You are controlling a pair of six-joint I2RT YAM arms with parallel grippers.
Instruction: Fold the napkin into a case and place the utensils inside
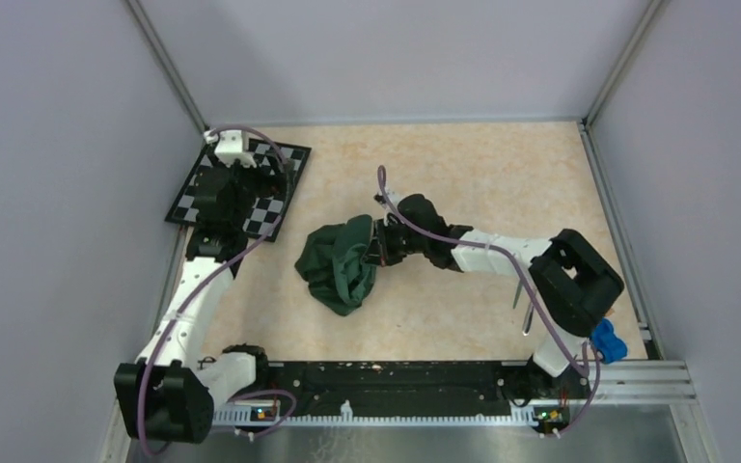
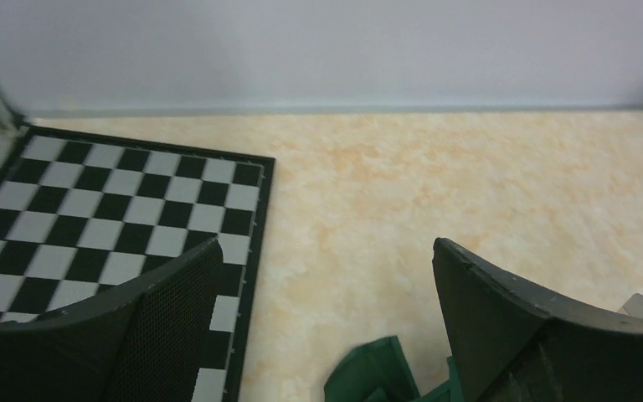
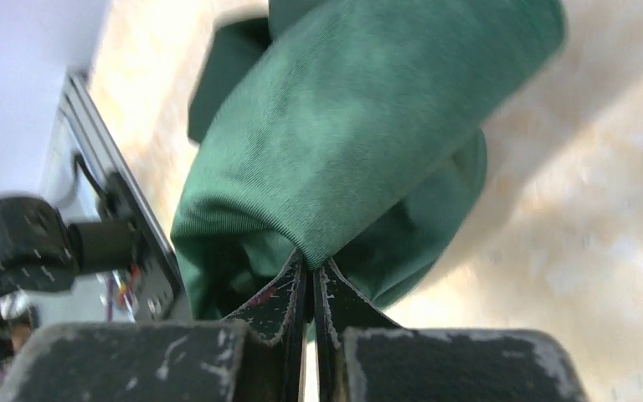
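The crumpled dark green napkin point(image 1: 333, 265) lies on the tabletop left of centre in the top view. My right gripper point(image 1: 376, 246) is shut on its right edge; in the right wrist view the cloth point(image 3: 343, 126) rises from between the closed fingertips. My left gripper is raised over the checkered board's area and stands open, with nothing held; part of the napkin shows below it. The utensils point(image 1: 526, 318) at the right are mostly hidden under my right arm, with only handles showing.
A checkered board point(image 1: 185, 203) lies at the back left. A blue toy point(image 1: 608, 342) sits at the front right. The back centre and right of the tabletop point(image 1: 482, 164) are clear. Walls surround the workspace.
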